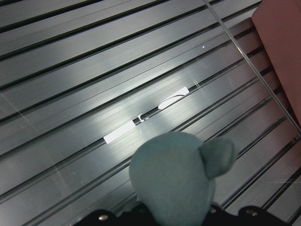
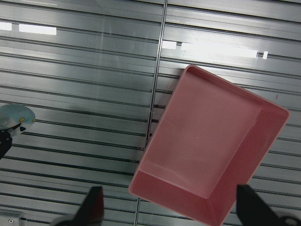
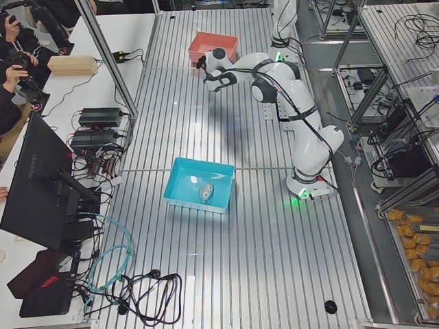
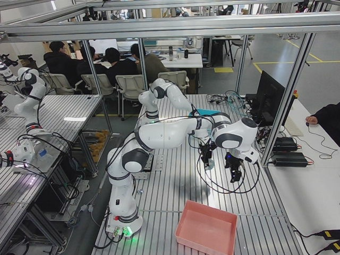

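Observation:
A small plush toy [image 1: 171, 174], pale grey-blue with an ear, fills the bottom of the left wrist view, held in my left gripper [image 4: 207, 156]; in the right wrist view it [image 2: 14, 117] shows at the left edge. My right gripper [image 4: 234, 172] hangs above the table beside the pink bin [image 4: 205, 223]; its fingertips are blurred at the bottom of the right wrist view, wide apart with nothing seen between them. The pink bin [image 2: 202, 136] is empty.
A teal bin [image 3: 180, 185] with a grey plush item [image 3: 206, 192] sits nearer the left camera. Cables [image 3: 144, 301] lie at that table end. A monitor [image 3: 38, 185] and power units stand alongside. The middle of the table is clear.

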